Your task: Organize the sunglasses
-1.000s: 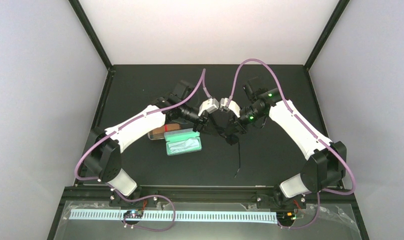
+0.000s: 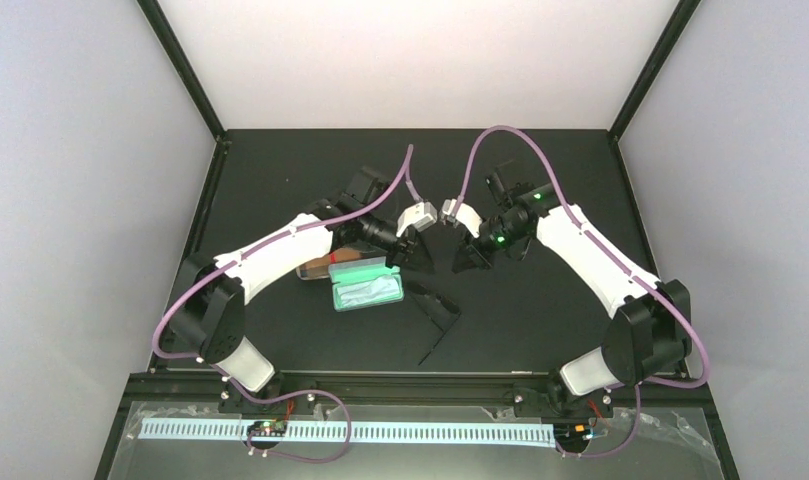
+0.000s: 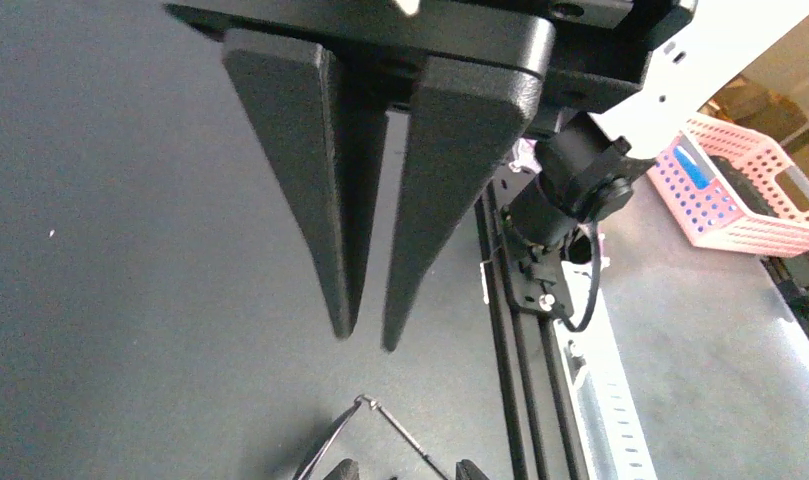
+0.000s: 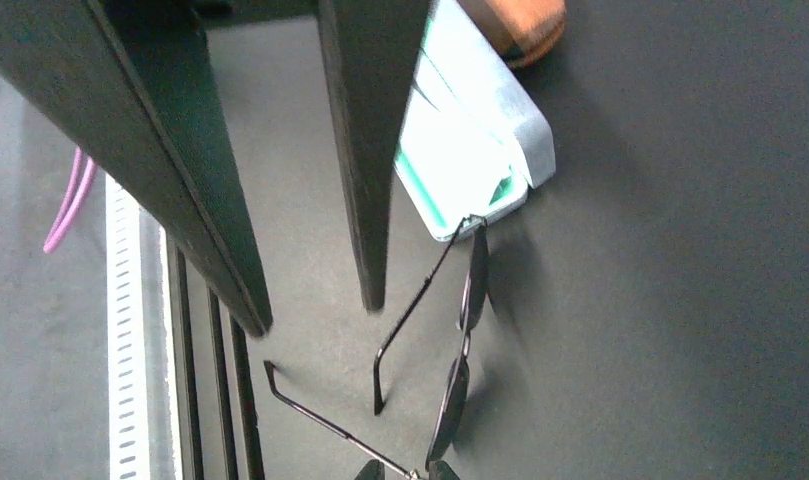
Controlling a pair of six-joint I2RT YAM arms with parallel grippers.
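Dark wire-framed sunglasses (image 2: pixel 435 305) lie below and between my grippers on the black table, arms unfolded, beside an open mint case (image 2: pixel 368 293) with a pale cloth inside. My left gripper has its fingers close together, nothing visible between their tips. My right gripper is part open and empty, above the sunglasses. In the left wrist view only part of the sunglasses' frame shows, at the bottom edge.
A brown case (image 2: pixel 318 263) lies behind the mint case, partly covered by the left arm. The table's back and right areas are mostly clear. The metal rail (image 2: pixel 430 380) runs along the front edge.
The sunglasses have come away from between the grippers and now show lower, angled toward the front left. The right gripper has moved slightly, leaving a gap to the left one.
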